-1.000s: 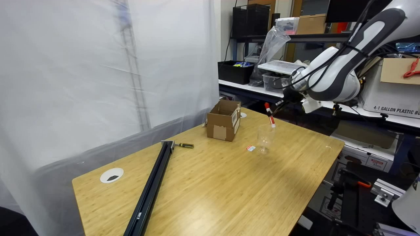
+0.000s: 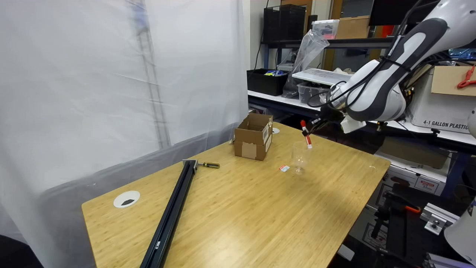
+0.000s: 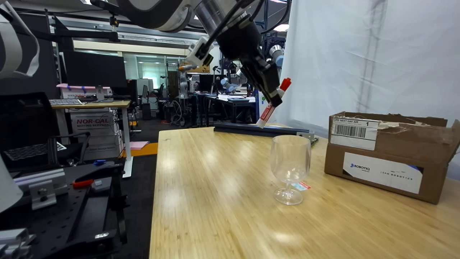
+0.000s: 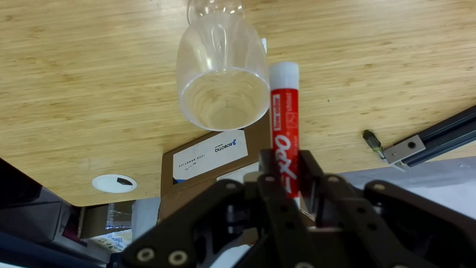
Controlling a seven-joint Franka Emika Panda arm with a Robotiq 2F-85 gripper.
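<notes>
A red and white marker (image 4: 284, 107) is clamped between the black fingers of my gripper, its white end sticking out past them. In exterior view 2 the marker (image 3: 267, 114) leans, red cap up and white end down, above and left of the clear stemmed glass (image 3: 290, 166). That glass stands upright and empty on the table. From the wrist, the glass (image 4: 223, 76) appears just left of the marker, its open rim facing the camera. In exterior view 1 the marker's lower end (image 2: 308, 143) overlaps the glass's rim region; its depth there is hard to judge.
An open cardboard box (image 3: 379, 155) stands beside the glass. A small red and white packet (image 2: 284, 168) lies close to the glass foot. A black rail (image 2: 171, 210) and a screwdriver (image 2: 209, 165) lie farther off. The table's middle (image 2: 250, 210) is clear.
The arm and the marker have shifted slightly, the marker's lower end moving down a little in exterior view 1. Glass and box have stayed put.
</notes>
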